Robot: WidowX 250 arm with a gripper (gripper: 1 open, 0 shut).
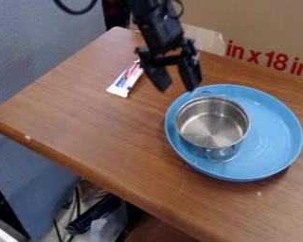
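A steel pot (212, 125) stands on a blue plate (271, 137) on the right part of the wooden table. A white toothpaste tube (124, 80) with red and blue print lies to the upper left of the plate. The black gripper (176, 77) hangs over the table between the tube and the pot, its two fingers apart, with nothing seen between them; it is somewhat blurred.
A cardboard box (257, 33) stands behind the table at the back right. The left part of the table (68, 118) is bare. Cables and bags lie on the floor below the table's left edge.
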